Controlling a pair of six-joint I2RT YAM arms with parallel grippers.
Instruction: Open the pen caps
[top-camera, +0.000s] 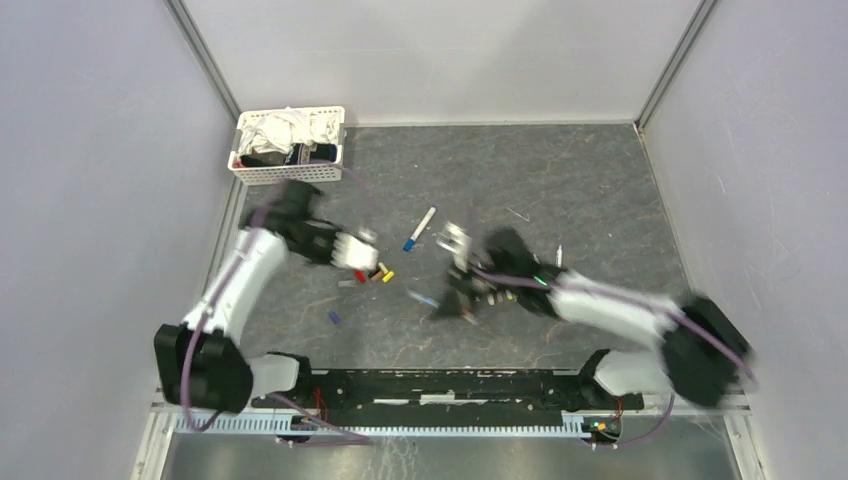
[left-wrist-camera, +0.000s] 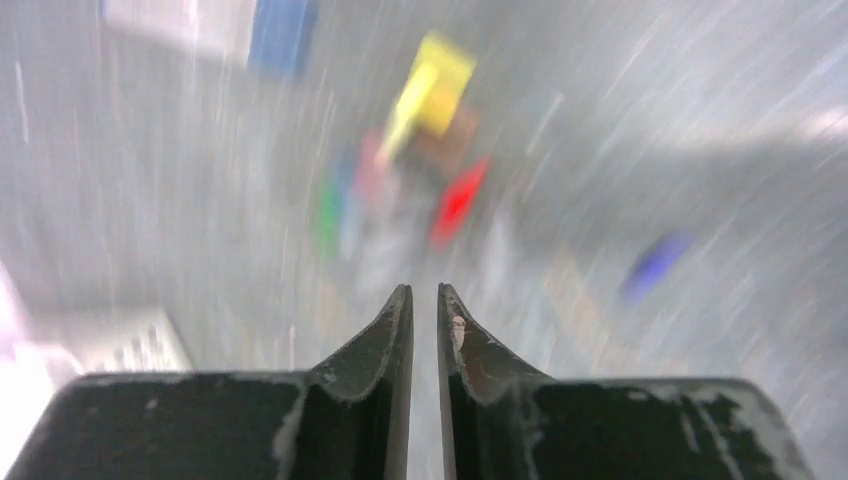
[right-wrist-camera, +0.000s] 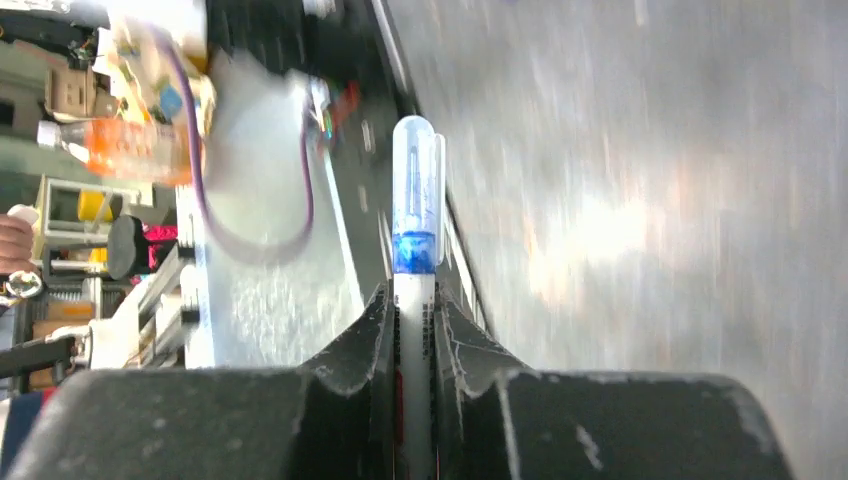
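A white pen (right-wrist-camera: 412, 325) with a blue band stands upright in the right wrist view, a clear cap (right-wrist-camera: 414, 175) with a side clip over its end. My right gripper is shut on the pen's body, below the band. From above, that pen (top-camera: 423, 298) is blurred and slants over the table's front middle. My left gripper is open by a narrow gap, nothing between its fingers, above the table's left side. Past it lie blurred caps, among them a red cap (left-wrist-camera: 460, 202), a yellow cap (left-wrist-camera: 440, 85) and a dark-blue cap (left-wrist-camera: 655, 265).
A white-and-blue marker (top-camera: 420, 228) lies mid-table. Several pens (top-camera: 495, 297) lie partly hidden by the right arm. At the back left stands a white basket (top-camera: 290, 174) with cloth inside. The back right of the table is mostly bare.
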